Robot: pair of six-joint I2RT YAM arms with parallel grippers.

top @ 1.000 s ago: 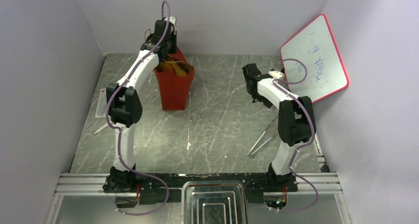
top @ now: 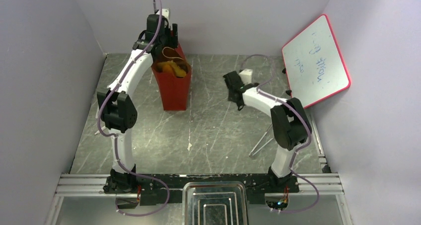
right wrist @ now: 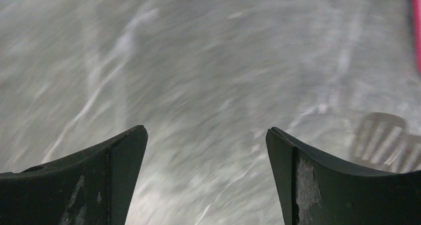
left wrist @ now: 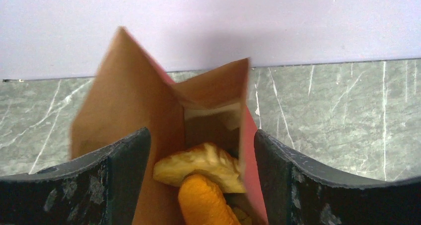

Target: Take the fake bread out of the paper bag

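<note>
A red paper bag [top: 174, 93] stands at the back left with yellow fake bread [top: 174, 68] inside. In the left wrist view a pale loaf [left wrist: 193, 165] lies above an orange-brown bread [left wrist: 203, 200] within the bag's brown inner walls. My left gripper hangs open over the bag's mouth, nothing held between its fingers. My right gripper is open and empty above the bare table, blurred in the top view.
A whiteboard [top: 315, 61] leans at the right; metal tongs [top: 260, 143] lie under the right arm. A pen [top: 99, 130] lies at the left. The centre of the table [top: 213, 130] is clear. A metal tray [top: 214, 185] is at the front.
My right arm has swung left toward the table's middle, away from the whiteboard. My left arm has shifted slightly left and up in the top view.
</note>
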